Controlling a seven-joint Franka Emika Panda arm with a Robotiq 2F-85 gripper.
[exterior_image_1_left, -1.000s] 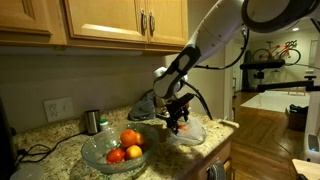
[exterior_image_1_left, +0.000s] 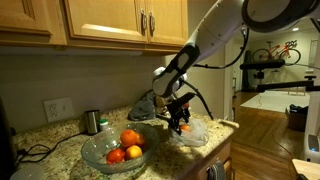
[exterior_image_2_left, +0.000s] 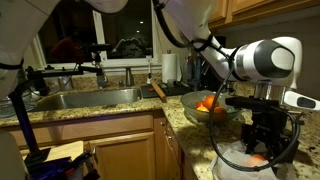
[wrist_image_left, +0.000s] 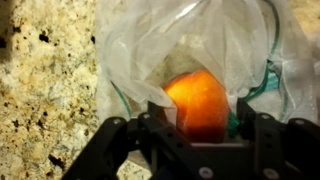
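Note:
An orange fruit (wrist_image_left: 198, 103) sits between the two fingers of my gripper, which is shut on it, in the wrist view. Around the fruit spreads a clear plastic bag (wrist_image_left: 150, 50) with a green drawstring, lying on the counter. From the side, the gripper (exterior_image_1_left: 180, 127) points down into the bag (exterior_image_1_left: 196, 133), low over the counter. In the second exterior view the fruit (exterior_image_2_left: 257, 158) shows only partly, beneath the gripper and within the bag (exterior_image_2_left: 228, 168).
A clear glass bowl (exterior_image_1_left: 95, 148) with several round fruits stands left of the bag. Behind it are a metal canister (exterior_image_1_left: 92, 122) and a wall outlet (exterior_image_1_left: 59, 109). Cabinets (exterior_image_1_left: 110, 20) hang above. The counter's front edge runs close by the bag.
Across the last second the gripper has shifted only slightly, staying low at the bag. The fruit shows a little differently at its fingers. The bowl has not moved.

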